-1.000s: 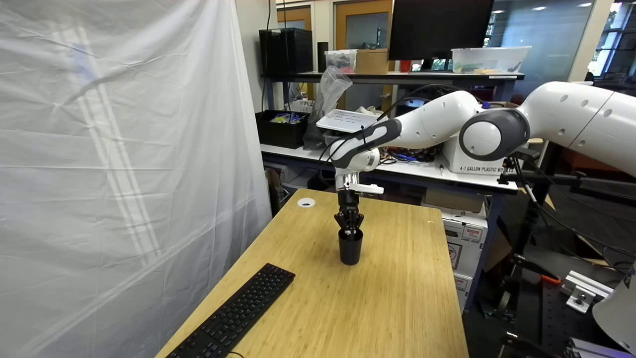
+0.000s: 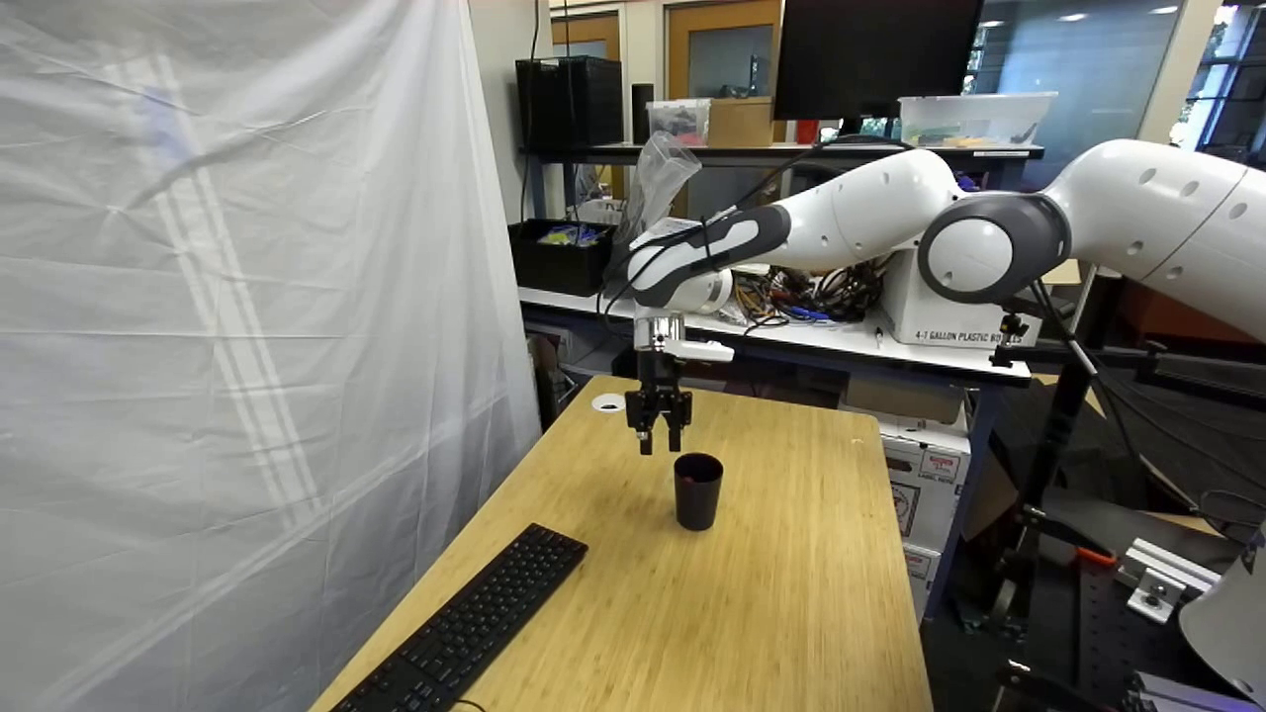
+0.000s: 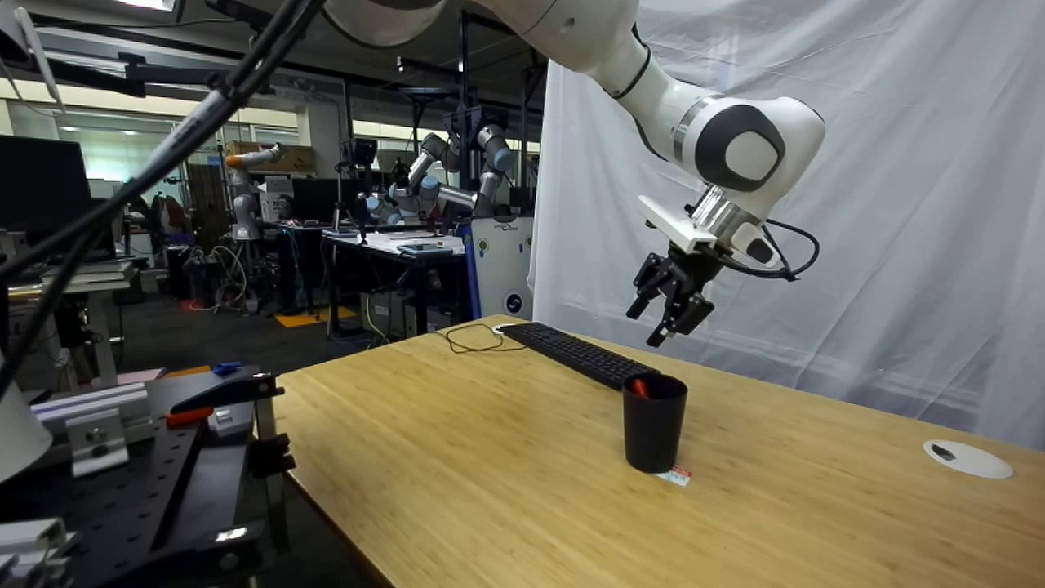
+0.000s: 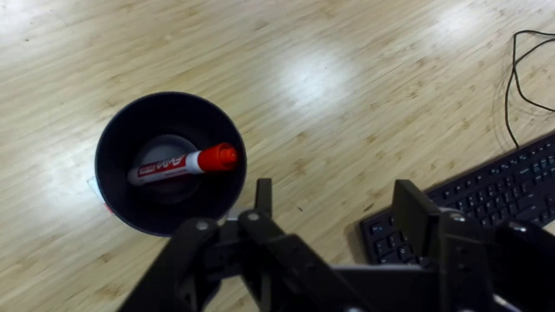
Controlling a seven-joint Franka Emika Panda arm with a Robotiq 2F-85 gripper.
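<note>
A black cup (image 2: pixel 696 496) stands upright on the wooden table, its round mouth facing up in the wrist view. Inside it leans a white and red marker (image 4: pixel 182 164), red cap toward the rim; in exterior view 2 only a bit of the red cap (image 3: pixel 639 388) shows over the edge. My gripper (image 2: pixel 660 443) hangs above the table, higher than the cup and off to one side of it. Its two fingers are apart, and the wrist view shows bare table and part of the keyboard in the gap of the open gripper.
A black keyboard (image 2: pixel 469 623) with a cable (image 4: pixel 515 67) lies along one table edge. Part of a small printed card (image 3: pixel 677 475) pokes out at the cup's base. A white round plate (image 3: pixel 967 459) is set in the tabletop. Much of the table is clear.
A second ago the gripper was right at the cup's mouth. It has risen and shifted left in exterior view 1, its fingers now visibly apart. The cup has stayed in place.
</note>
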